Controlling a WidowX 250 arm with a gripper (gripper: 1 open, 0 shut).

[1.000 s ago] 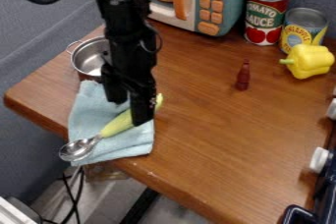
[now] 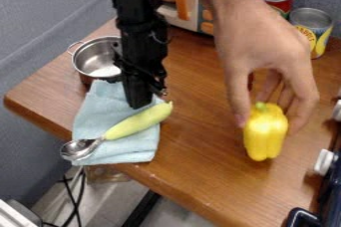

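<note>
My black gripper (image 2: 142,93) hangs low over the left of the table, just above a light blue cloth (image 2: 104,112) and at the upper end of a pale yellow-green handled object (image 2: 139,121), which lies on the cloth with a metal spoon (image 2: 80,147) at its lower left. Whether the fingers are open or shut is unclear. A human hand (image 2: 250,42) reaches in from the top, fingers around a yellow pepper (image 2: 265,131) on the right of the table.
A metal pot (image 2: 98,60) sits behind the cloth. Cans (image 2: 309,34) and a toy microwave stand at the back. A dark appliance with white knobs (image 2: 325,166) lines the right edge. The front-middle table is clear.
A hand has entered and brought the yellow pepper from the back right toward the front. My gripper has risen slightly and shifted a little right.
</note>
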